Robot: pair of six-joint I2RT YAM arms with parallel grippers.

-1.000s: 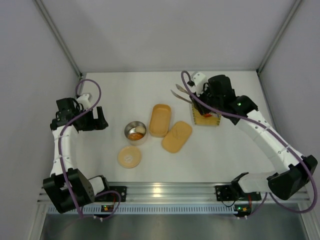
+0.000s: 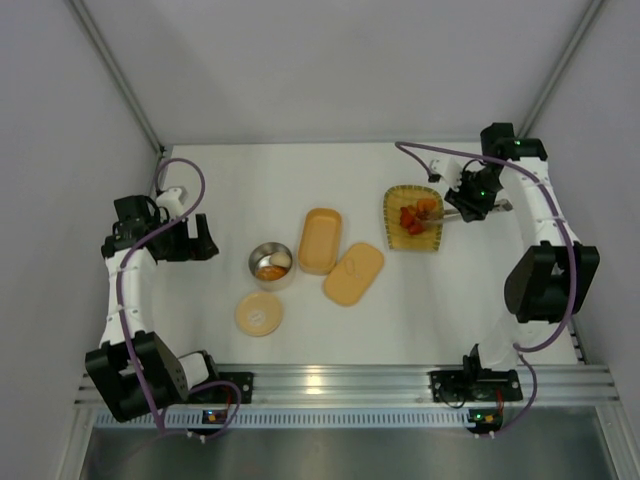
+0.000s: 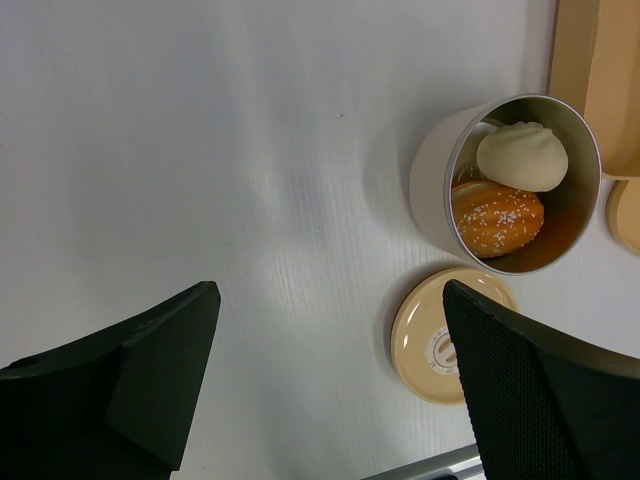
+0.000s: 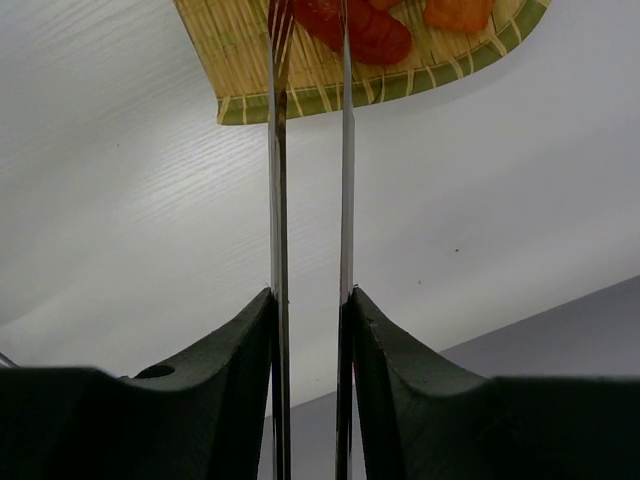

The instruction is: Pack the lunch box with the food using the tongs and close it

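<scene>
My right gripper, holding long metal tongs, reaches from the right over the woven square tray [image 2: 398,242]. The tongs' tips are at red sausage-like food [image 4: 382,40], partly closed; whether they grip it is unclear. Orange pieces [image 4: 458,10] lie beside it. My left gripper is open at the left, empty. The steel container [image 3: 430,190] holds a white bun [image 3: 522,160] and a sesame bun [image 3: 497,218]. An empty tan box [image 2: 320,238] stands in the middle.
A tan rectangular lid [image 2: 353,275] lies beside the box, and a round lid [image 2: 259,314] near the front left. The table's middle front and back are clear. Walls border the table.
The right arm has swung rightward from above the tray's back left to the tray's right side, the tongs' tips now at the food. The left arm has stayed still.
</scene>
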